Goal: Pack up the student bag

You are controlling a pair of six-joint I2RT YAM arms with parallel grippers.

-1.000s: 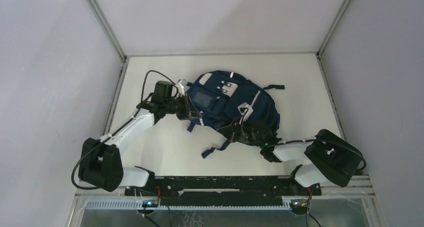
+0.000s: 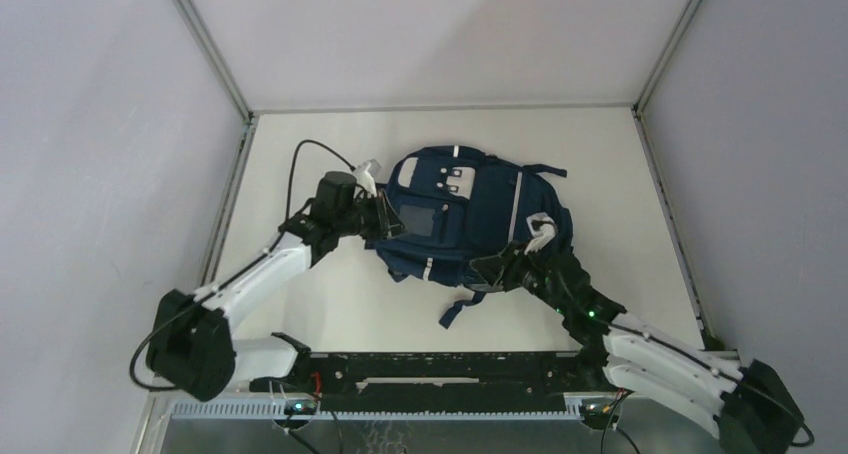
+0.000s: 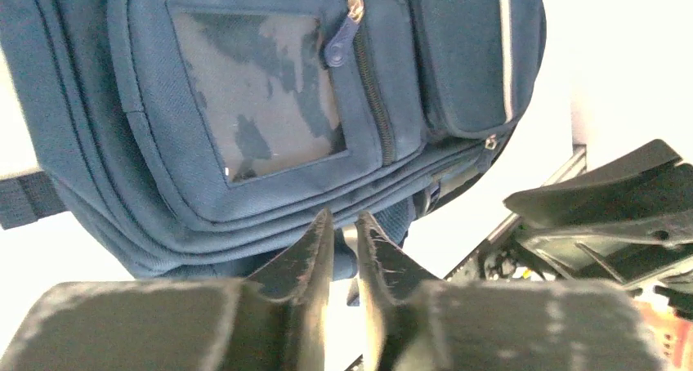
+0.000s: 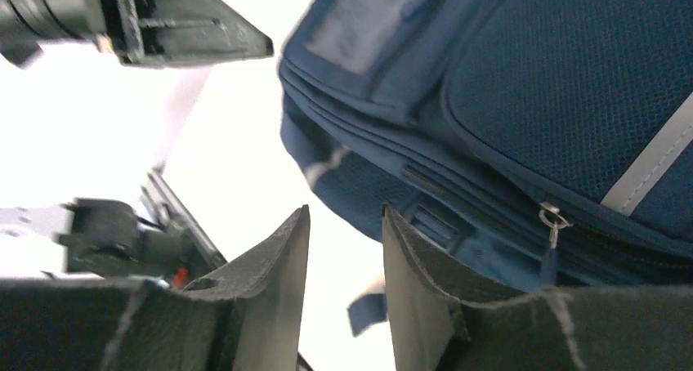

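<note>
A navy backpack lies on the white table, with a clear pocket, zips and light trim strips. My left gripper is over the bag's left side; in its own view its fingers stand part open, a narrow gap between them, with no object clearly held. My right gripper hovers at the bag's front right edge, open, with a zip pull to the right of its fingers and nothing between them. A loose strap hangs from the front edge onto the table.
The white table is clear around the bag, most widely at the front left. Walls bound it at the back and sides, and a dark rail runs along the front.
The backpack has shifted to the right since a second ago.
</note>
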